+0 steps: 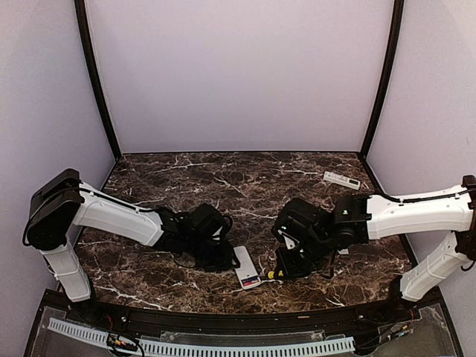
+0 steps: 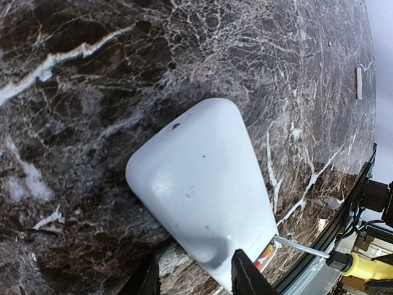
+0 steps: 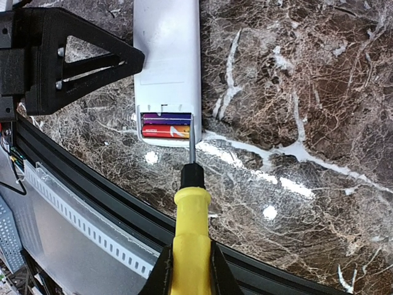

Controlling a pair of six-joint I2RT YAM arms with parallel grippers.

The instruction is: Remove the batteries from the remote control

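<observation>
A white remote control (image 1: 245, 266) lies back up on the marble table, its battery compartment uncovered at the near end. Inside sit a purple battery (image 3: 166, 118) and a red-orange battery (image 3: 163, 131), side by side. My right gripper is shut on the yellow handle of a screwdriver (image 3: 191, 215); its thin metal tip reaches the compartment's right edge, by the end of the red-orange battery. Beside the remote's left long side, my left gripper stands part open, its fingertips apart with no object clearly held between them.
A second white remote-like object (image 1: 342, 180) lies at the back right. Along the table's front runs a dark rail (image 1: 223, 314) with a perforated white strip (image 1: 245, 348) before it. The back left and middle of the table are clear.
</observation>
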